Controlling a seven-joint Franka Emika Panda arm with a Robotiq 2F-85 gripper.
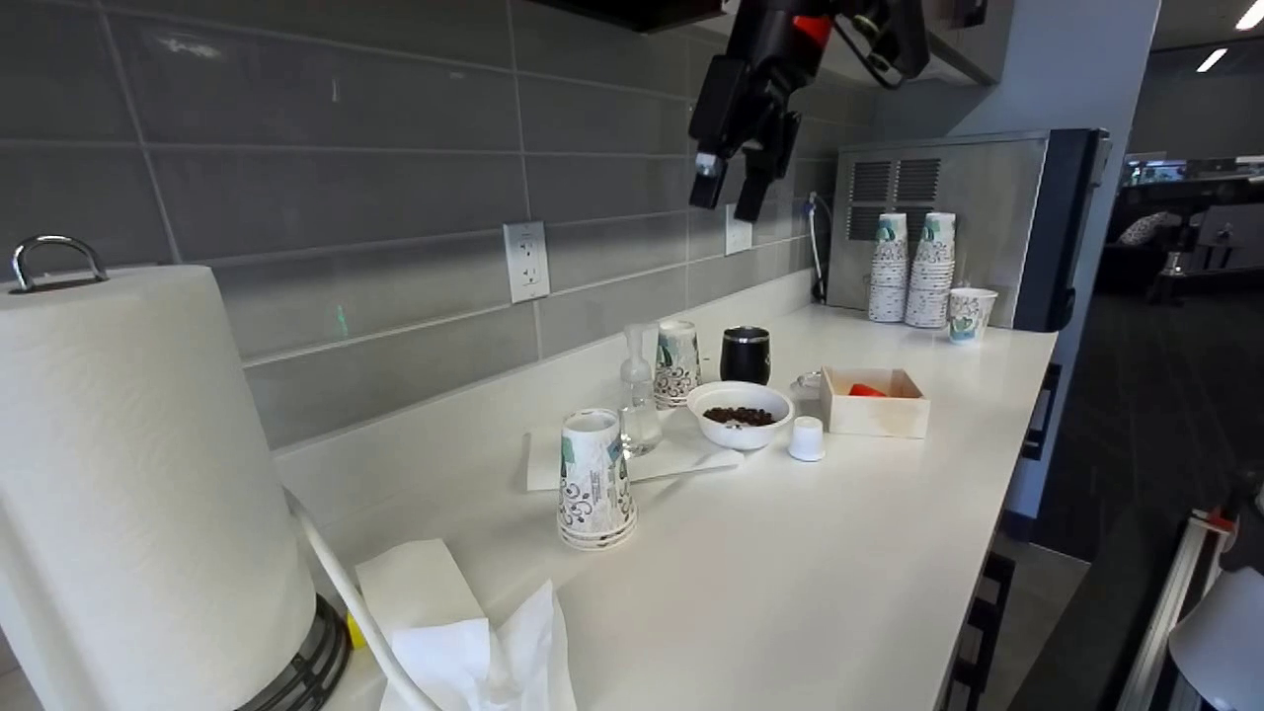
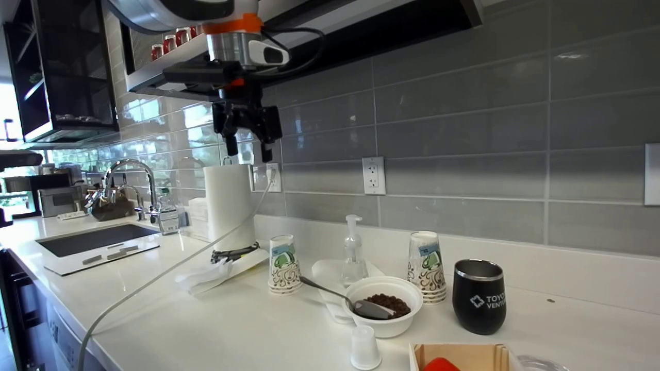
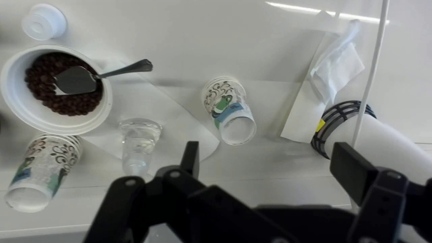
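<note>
High above the counter, near the tiled wall, my gripper hangs open with empty space between its fingers. Below in the wrist view, a short stack of upturned paper cups stands ahead of the fingers, well apart from them. A white bowl of brown beans lies at the left, with a dark spoon resting in it. Between bowl and cups is a clear pump bottle on a white sheet. Another upturned cup stack is beside the bowl.
A paper towel roll, crumpled paper and a white cable occupy one end. Past the bowl are a black tumbler, a small white cup and a wooden box holding something red. The front counter is mostly clear.
</note>
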